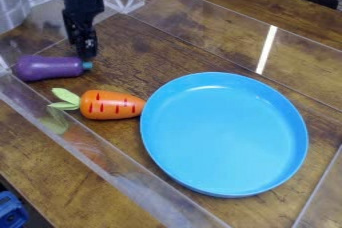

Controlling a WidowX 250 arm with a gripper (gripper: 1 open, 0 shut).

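The black gripper [83, 42] hangs at the upper left, just above and behind a purple toy eggplant [48, 67], whose teal stem points right. I cannot tell how its fingers stand. An orange toy carrot [110, 104] with pale green leaves lies below the eggplant. A large round blue plate [223, 132] fills the lower right.
Clear plastic walls enclose the wooden table [174, 42]. The middle and back of the table are bare. A blue object [8, 212] shows at the lower left edge.
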